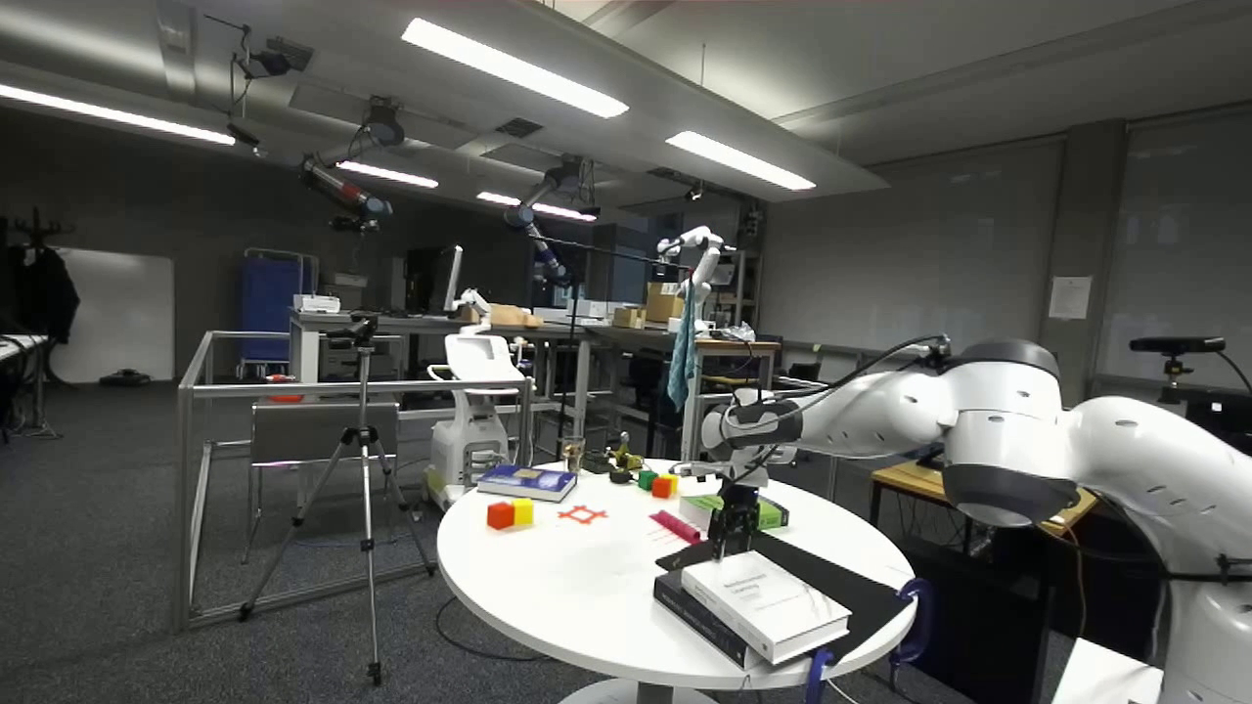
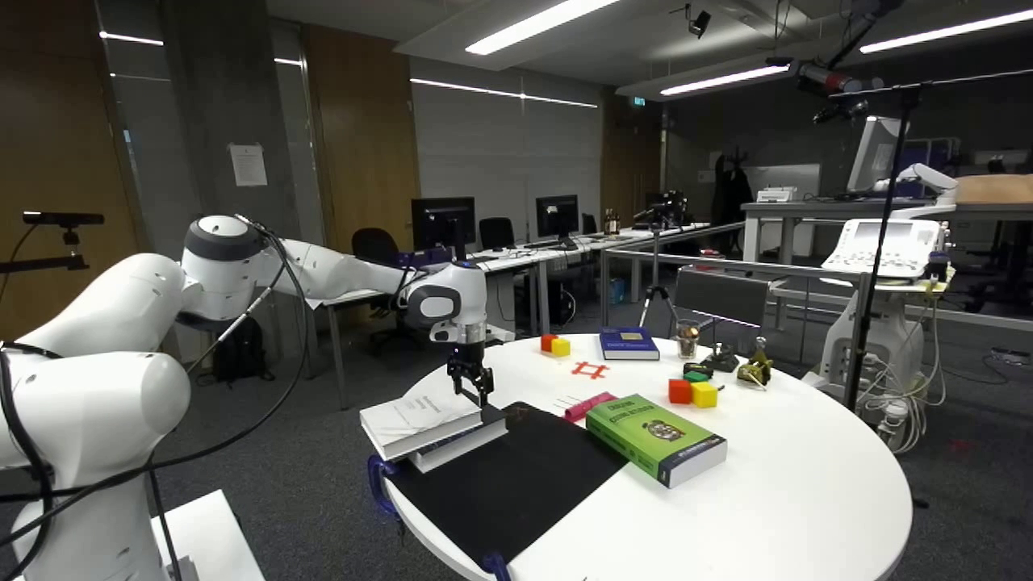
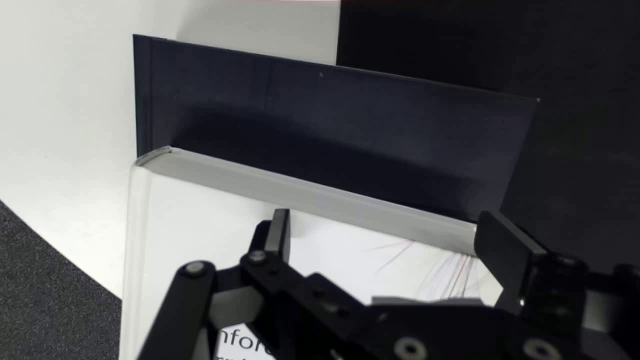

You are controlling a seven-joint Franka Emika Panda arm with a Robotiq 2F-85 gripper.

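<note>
A white book point(image 1: 765, 598) lies on top of a dark book point(image 1: 700, 618) at the table edge nearest the arm. Their edges do not line up: in the wrist view a strip of the dark book's cover point(image 3: 336, 126) shows beyond the white book's pale page edge point(image 3: 312, 195). My gripper is open, its two fingers spread wide over that end of the white book, nothing gripped between them. In exterior view 2 the gripper point(image 2: 471, 392) points down at the books' far end. Whether the fingertips touch the white cover, I cannot tell.
Beside the books a black mat point(image 2: 523, 474) covers part of the round white table. A green book point(image 2: 658, 436), a pink roll point(image 2: 587, 406), a blue book point(image 1: 525, 482) and coloured cubes point(image 1: 510, 512) lie farther off. The table's middle left is free in exterior view 1.
</note>
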